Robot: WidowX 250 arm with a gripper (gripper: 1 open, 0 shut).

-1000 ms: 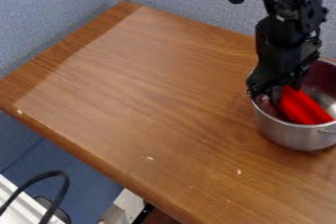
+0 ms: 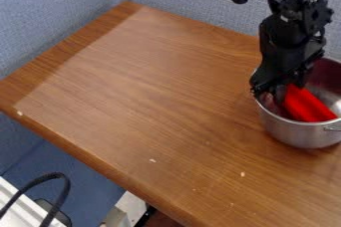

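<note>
My black gripper (image 2: 277, 90) reaches down from the top right into a steel pot (image 2: 301, 137) at the table's right side. A red elongated object (image 2: 305, 106) lies inside the pot, beside and partly behind my fingers. The fingertips are dark and partly hidden by the pot, so I cannot tell whether they are open or closed on the red object.
The wooden table (image 2: 134, 82) is clear left of the pot. Padded blue-grey walls (image 2: 54, 17) stand behind it and to the left. A black cable and white items lie beyond the table's lower-left edge.
</note>
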